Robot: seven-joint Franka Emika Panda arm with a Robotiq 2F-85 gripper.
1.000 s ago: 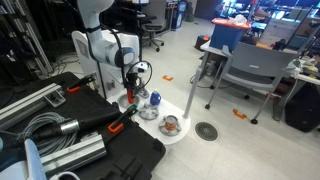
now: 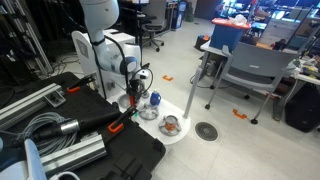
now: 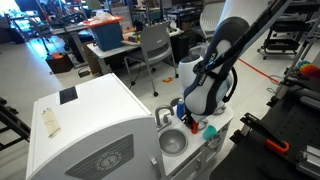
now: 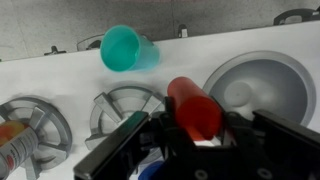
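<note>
A red object (image 4: 197, 112), perhaps a bottle or cup, is between the black fingers of my gripper in the wrist view, and the fingers are shut on it. It hangs over the white counter, between a stove burner and the round metal sink (image 4: 280, 90). In exterior view 2 the red object (image 3: 195, 127) shows just under the gripper, beside a teal cup (image 3: 209, 132). Whether its lower end touches the counter cannot be told.
The teal cup (image 4: 122, 48) lies near the counter's edge in the wrist view. A blue item (image 4: 152, 172) is partly hidden by the gripper. Burners (image 4: 128, 100) take up the left side, one bearing an orange can (image 2: 171, 124). A faucet (image 3: 163, 117) rises behind the sink.
The arm and gripper have shifted slightly right and down in exterior view 1, with the red object still beneath the gripper. The other counter items look unmoved.
</note>
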